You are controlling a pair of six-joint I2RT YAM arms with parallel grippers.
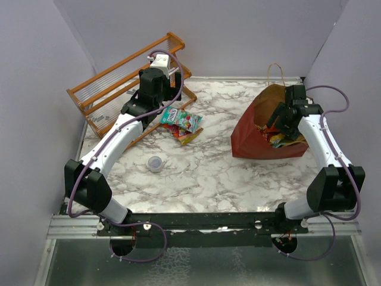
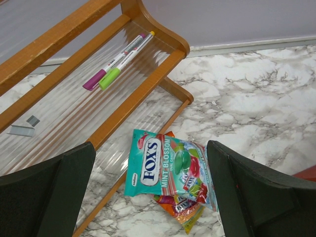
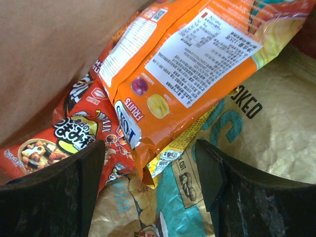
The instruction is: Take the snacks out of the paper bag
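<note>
The red-brown paper bag stands at the right, holding several snack packets. My right gripper is down inside it, its fingers apart around the lower end of an orange packet, with a red packet beside it; whether they touch it is unclear. My left gripper stands open near the wooden rack, above a pile on the table: a green Fox's Mint Blossom packet over red and yellow packets.
A wooden rack with markers stands at the back left. A small clear cup sits on the marble table, whose middle is clear.
</note>
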